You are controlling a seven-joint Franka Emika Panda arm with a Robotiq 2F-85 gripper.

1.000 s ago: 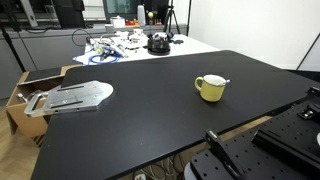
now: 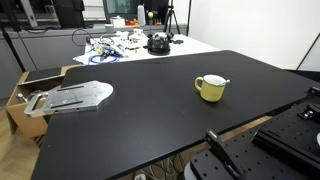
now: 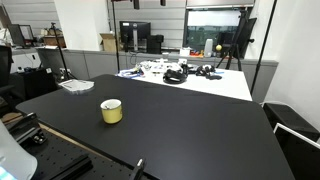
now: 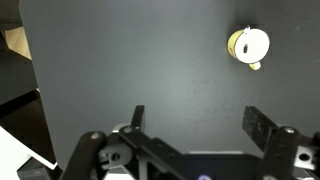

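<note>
A yellow mug (image 2: pixel 210 91) with a pale inside stands upright on the dark table (image 2: pixel 140 125), its handle to the left in exterior view 1. A small light tip shows at its right rim there. In exterior view 2 the same mug (image 3: pixel 112 113) is left of the middle, set back from the front edge. From above, the mug (image 4: pixel 248 46) appears at the upper right of the wrist view, with a small dark mark inside. My gripper is open at the bottom of that view, its fingers wide apart with only tabletop between them, clear of the mug.
A flat silver plate-like rack (image 2: pixel 72 98) lies at the table's left in exterior view 1. Behind stands a white table (image 2: pixel 140 47) crowded with cables and tools. Most of the dark tabletop is bare.
</note>
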